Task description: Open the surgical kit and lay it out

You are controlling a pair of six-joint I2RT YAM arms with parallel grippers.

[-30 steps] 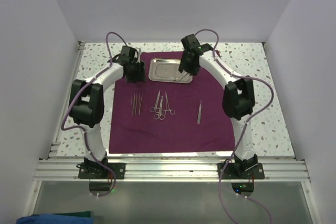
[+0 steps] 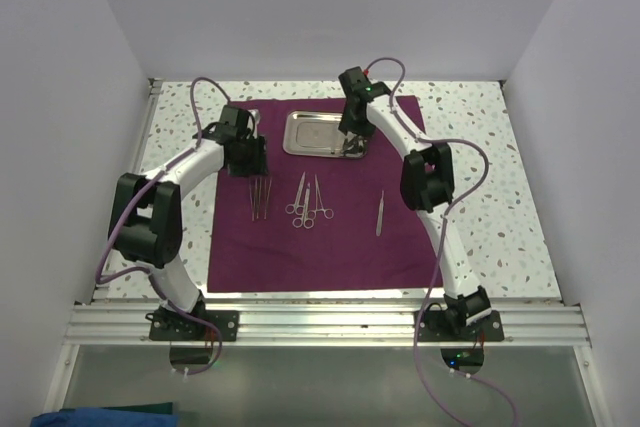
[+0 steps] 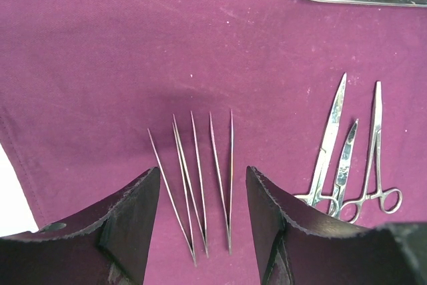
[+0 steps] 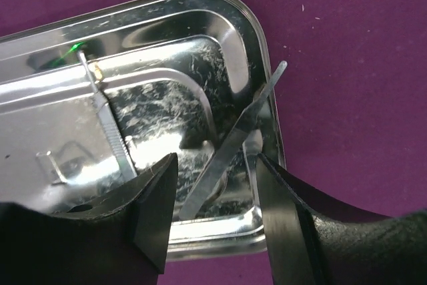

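The metal tray (image 2: pixel 313 133) lies at the cloth's far middle. My right gripper stands open over its right end; a flat silver instrument (image 4: pixel 230 143) slants between the fingers in view, its tip over the rim, with reflections in the tray beside it. Further left in the tray is an instrument with a ridged handle (image 4: pixel 113 131). In the left wrist view, my left gripper is open above several thin probes (image 3: pixel 199 178) on the cloth and holds nothing. Scissor-like instruments (image 2: pixel 309 209) lie right of the probes, and a scalpel-like one (image 2: pixel 380 215) further right.
A purple cloth (image 2: pixel 320 267) covers the middle of the speckled table (image 2: pixel 490 187). Its front part is clear, with open cloth around the scalpel-like instrument. Cables loop from both arms.
My left gripper has moved left and nearer the front, away from the tray and towards the probes. My right gripper has shifted slightly over the tray's right end. The laid-out instruments look unmoved.
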